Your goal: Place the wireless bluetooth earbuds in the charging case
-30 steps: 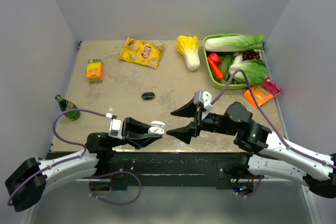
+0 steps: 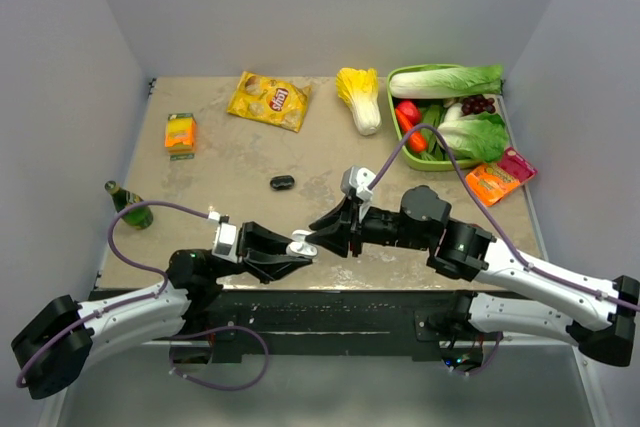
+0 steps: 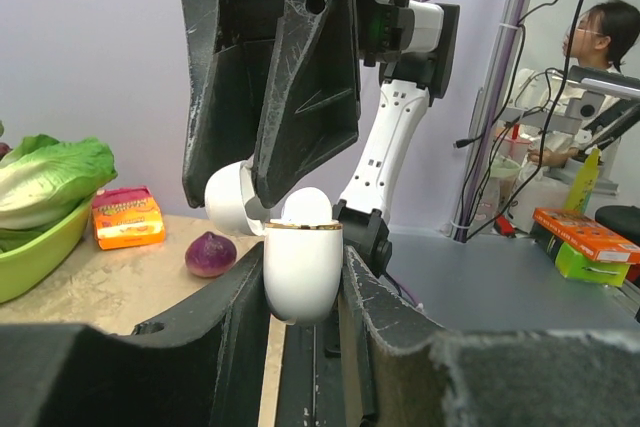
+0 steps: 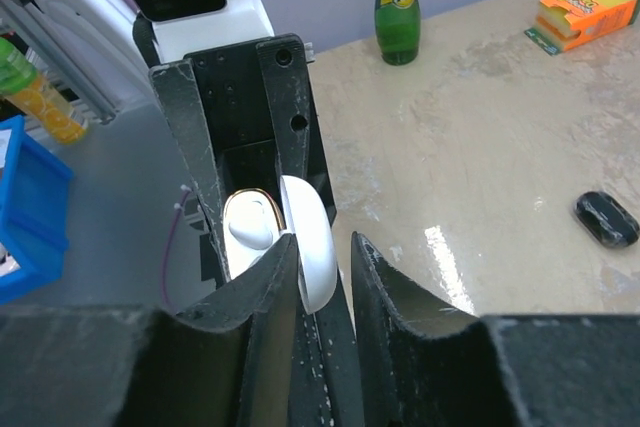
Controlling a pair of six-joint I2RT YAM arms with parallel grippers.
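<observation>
The white charging case is held upright in my left gripper, shut on its body, with its lid raised; a white earbud top shows in it. My right gripper has come up beside the case, its fingers part open around the raised lid area, one fingertip at or very near the lid. Whether they touch it I cannot tell. A small dark oval object lies on the table behind the grippers.
A green vegetable basket stands back right, a chips bag and cabbage at the back, a green bottle and orange box at left. The table's middle is mostly clear.
My right gripper has moved left and up to the case, and its fingers have closed partway. My left gripper with the case has barely moved.
</observation>
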